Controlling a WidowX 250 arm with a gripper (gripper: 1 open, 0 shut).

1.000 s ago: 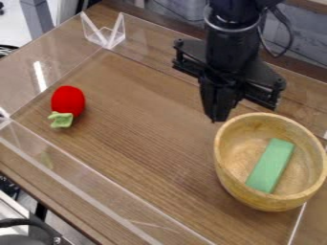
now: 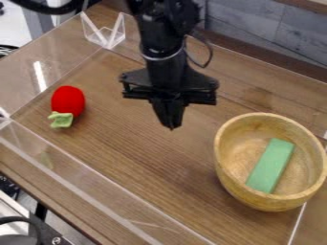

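Observation:
My black gripper (image 2: pixel 169 120) hangs over the middle of the wooden table (image 2: pixel 128 172), pointing down, shut with nothing visible between its fingers. To its right stands a yellow bowl (image 2: pixel 239 182) with a green rectangular block (image 2: pixel 267 167) lying inside. On the left lies a red round object (image 2: pixel 69 100) with a pale green piece (image 2: pixel 61 121) at its front.
A clear plastic holder (image 2: pixel 105 31) stands at the back left. A grey wooden wall (image 2: pixel 269 38) runs along the back right. Black cables show at the left and bottom left edges. The table's middle and front are clear.
My gripper has moved left, from above the bowl's back side to the middle of the table. The bowl, green block and red object have not moved.

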